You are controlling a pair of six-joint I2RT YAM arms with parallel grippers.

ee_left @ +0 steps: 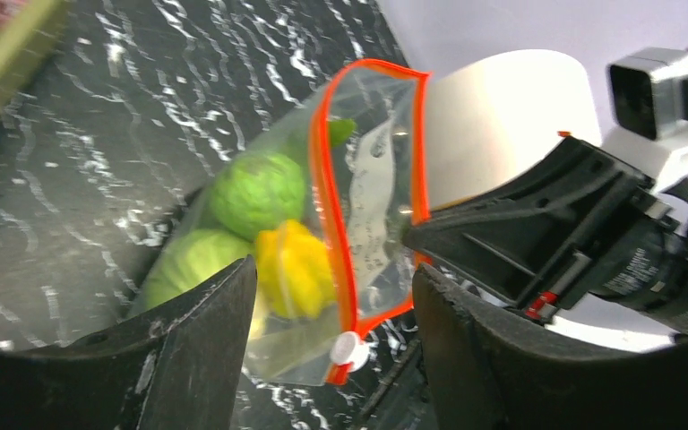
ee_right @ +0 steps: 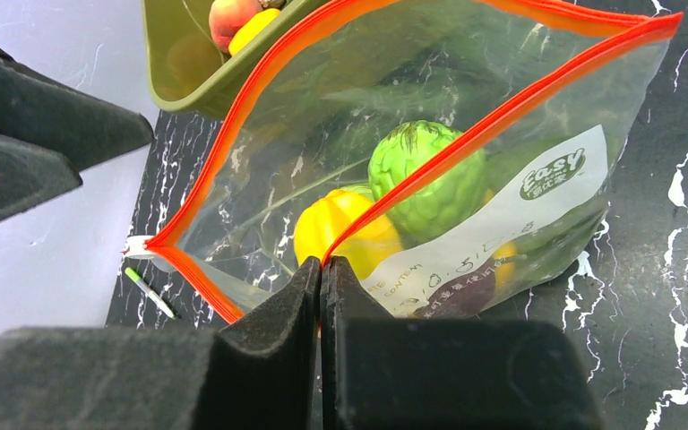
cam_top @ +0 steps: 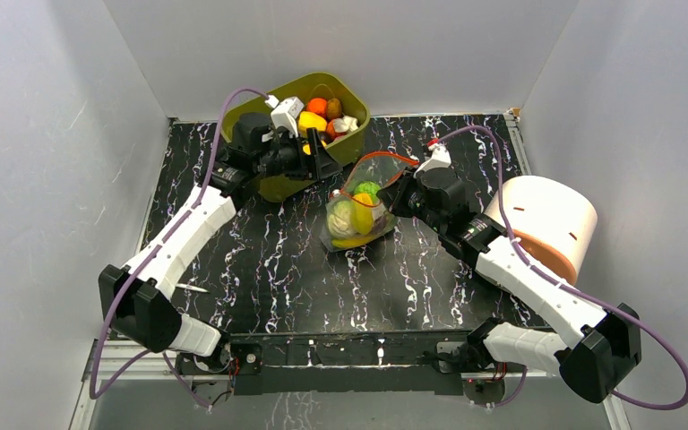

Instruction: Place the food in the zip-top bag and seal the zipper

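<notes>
The zip top bag (cam_top: 358, 228) stands on the black marble table, its orange-rimmed mouth gaping, with green produce (ee_right: 425, 179) and yellow produce (ee_right: 340, 228) inside. My right gripper is shut on the bag's orange zipper rim at the near side. My left gripper is open above and left of the bag, nothing between its fingers; in the left wrist view the bag's edge and white slider (ee_left: 351, 349) show beyond them.
A green basket (cam_top: 354, 98) of fruit stands at the back left behind my left arm. A white cylinder (cam_top: 537, 215) lies at the right. A pen (ee_right: 148, 291) lies on the left. The front middle table is clear.
</notes>
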